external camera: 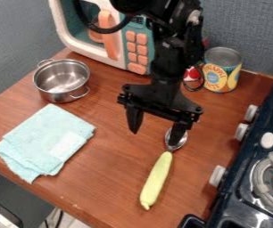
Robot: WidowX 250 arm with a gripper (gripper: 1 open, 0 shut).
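My black gripper point(160, 117) hangs over the middle of the wooden table, open, with its fingers apart just above and left of a metal spoon point(176, 137); nothing shows between them. Below the spoon lies a yellow corn cob point(156, 181). A folded light-blue cloth point(44, 142) is at the left, and a steel pot point(62, 80) sits behind it.
A toy microwave point(102, 36) stands at the back left. At the back right are a yellow can point(221, 73) and a red can, mostly hidden by my arm. A black stove point(258, 178) fills the right. The table's front is clear just right of the cloth.
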